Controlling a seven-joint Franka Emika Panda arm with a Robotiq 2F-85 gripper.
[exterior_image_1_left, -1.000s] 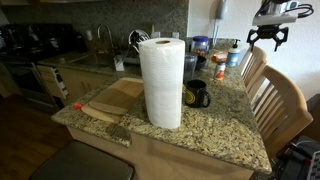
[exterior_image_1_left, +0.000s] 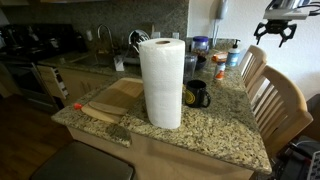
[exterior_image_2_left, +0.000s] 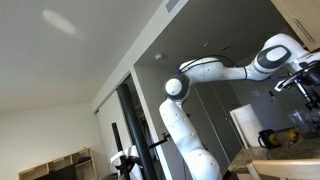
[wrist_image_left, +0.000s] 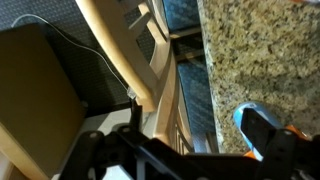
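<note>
My gripper (exterior_image_1_left: 274, 41) hangs in the air at the upper right of exterior view 1, beyond the counter and above the wooden chairs. Its two dark fingers are spread, with nothing visible between them. From the wrist, the open gripper looks down on a chair and the counter edge. A blue-and-white item (wrist_image_left: 254, 118) lies partly behind one finger, too covered to identify. On the counter stand a white paper towel roll (exterior_image_1_left: 162, 85), a black mug (exterior_image_1_left: 197, 95), an orange-labelled container (exterior_image_1_left: 220, 68) and a soap bottle (exterior_image_1_left: 234, 54).
Wooden chairs (exterior_image_1_left: 281, 105) line the right side of the granite counter (exterior_image_1_left: 222, 125). A wooden board (exterior_image_1_left: 113, 98) lies left of the towel roll. The counter's front right is clear. The white arm (exterior_image_2_left: 220, 70) spans exterior view 2.
My gripper has risen slightly in exterior view 1, its fingers still spread. The objects on the counter have not moved.
</note>
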